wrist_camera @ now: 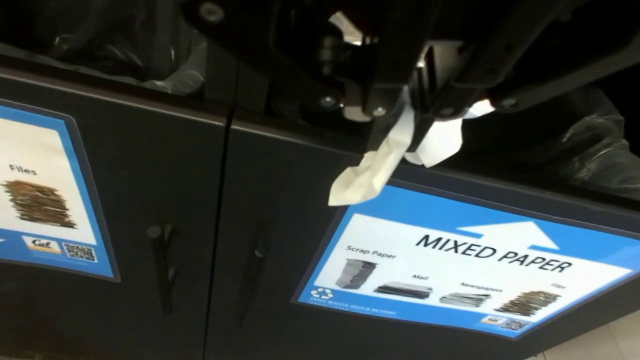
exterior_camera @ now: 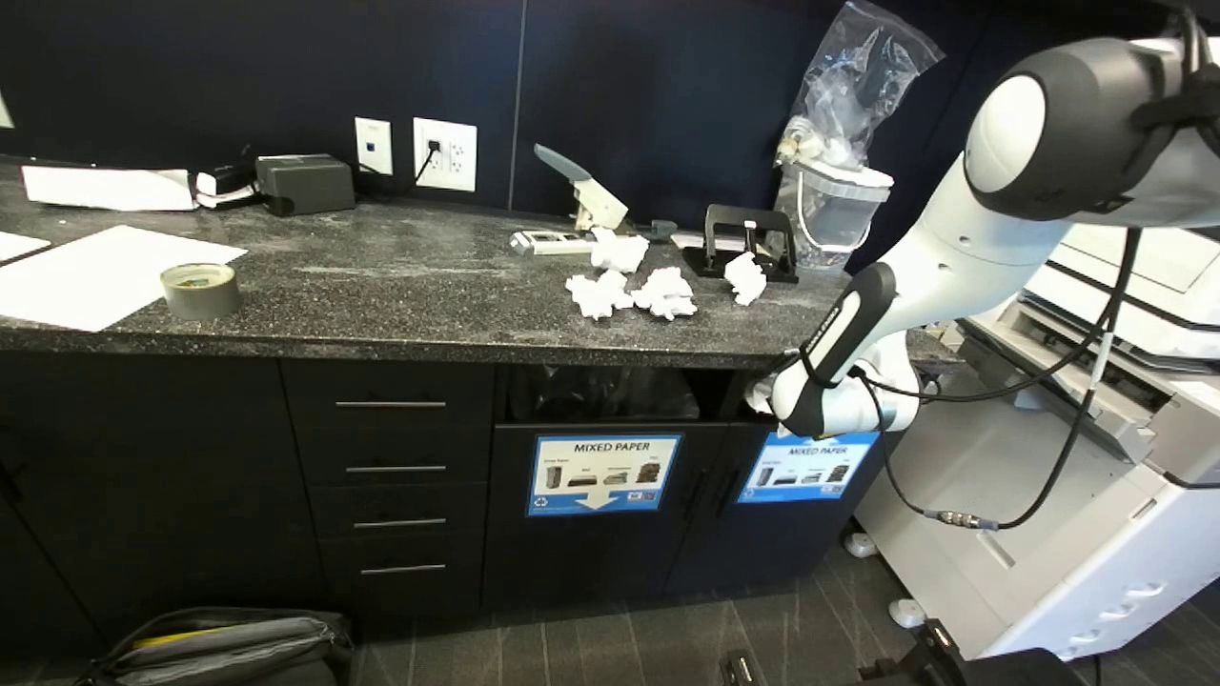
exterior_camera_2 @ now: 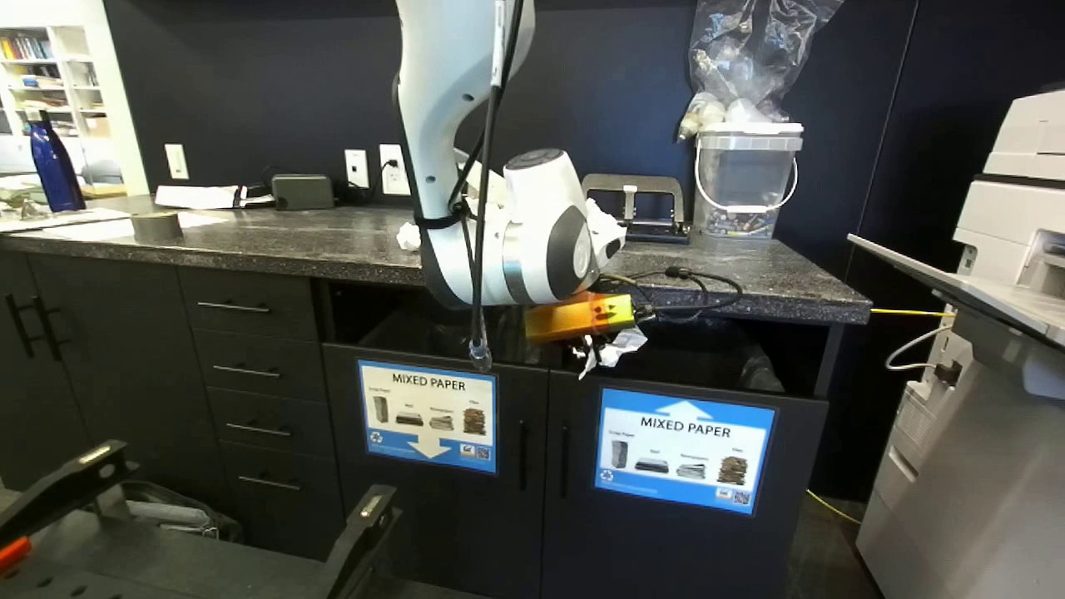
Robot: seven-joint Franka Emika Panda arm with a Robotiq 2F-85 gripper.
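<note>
My gripper is shut on a crumpled white paper (wrist_camera: 367, 175), which sticks out past the dark fingers in the wrist view. In exterior view 2 the held paper (exterior_camera_2: 624, 344) hangs below the orange-yellow part of the arm, in front of the right bin opening. Exterior view 1 shows just a bit of this paper (exterior_camera: 756, 395), and the arm hides the fingers there. On the counter, several white paper balls (exterior_camera: 665, 293) lie near the stapler and the hole punch.
Two open slots sit under the counter (exterior_camera: 400, 332), above doors with mixed paper signs (exterior_camera_2: 686, 449) (exterior_camera: 606, 474). A black hole punch (exterior_camera: 749, 242), an upright stapler (exterior_camera: 595, 206) and a clear bucket (exterior_camera_2: 746, 180) stand at the back. A printer (exterior_camera: 1064, 480) is at the right.
</note>
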